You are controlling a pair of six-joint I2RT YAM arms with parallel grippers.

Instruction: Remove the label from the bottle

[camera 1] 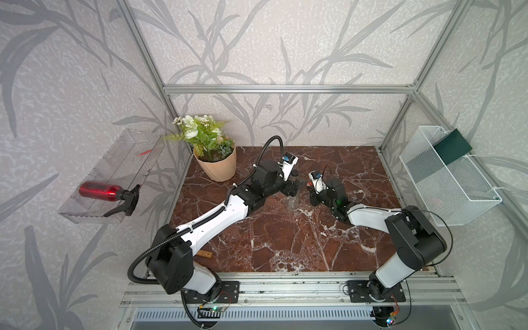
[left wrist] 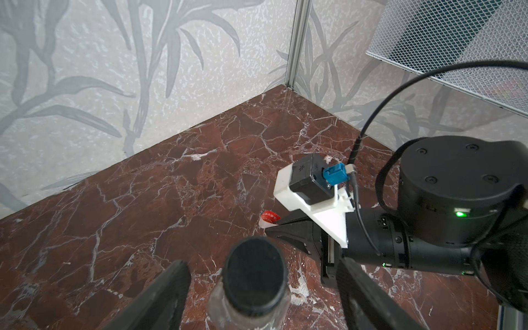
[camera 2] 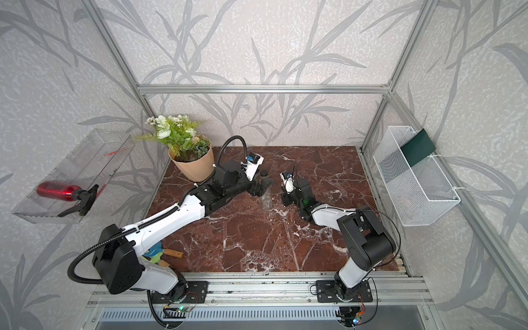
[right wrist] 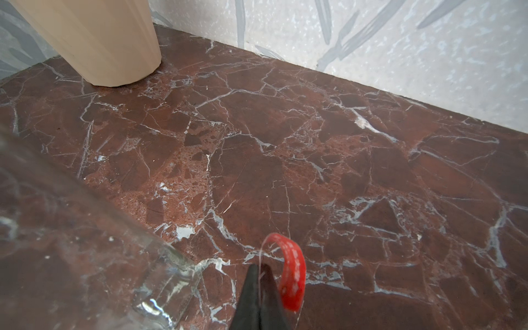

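Note:
A clear bottle with a black cap (left wrist: 255, 277) stands upright on the table. Its bare body (camera 2: 266, 200) shows no label in the top right view. In the left wrist view my left gripper has its blurred fingers apart, one on each side of the cap with gaps showing. My right gripper is shut to the right of the bottle, its fingertips closed on the thin edge of a curled red label (right wrist: 294, 272). That label is clear of the bottle's glass (right wrist: 165, 291) at lower left.
A potted plant (camera 1: 217, 165) stands at the back left. Clear shelf with a red bottle (camera 1: 99, 190) hangs left, white wire basket (camera 1: 456, 192) right. Wooden-handled tools (camera 2: 173, 253) lie by the left arm's base. The back right table is free.

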